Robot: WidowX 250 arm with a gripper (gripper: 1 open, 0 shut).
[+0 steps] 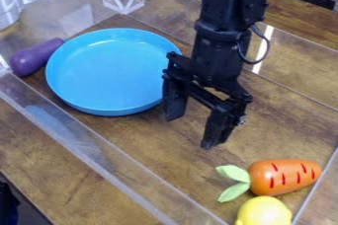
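Observation:
My black gripper [193, 120] hangs over the wooden surface just right of the blue plate [99, 71], its fingers wide apart with nothing between them. A toy carrot [284, 178] with pale green leaves lies at the lower right, and a yellow lemon [263, 212] is below it, partly cut off by the frame. A purple eggplant [36, 56] lies left of the plate.
Clear plastic walls [93, 155] border the work area. A clear angular piece [123, 0] sits at the back left. The wood in the middle front, left of the carrot, is bare.

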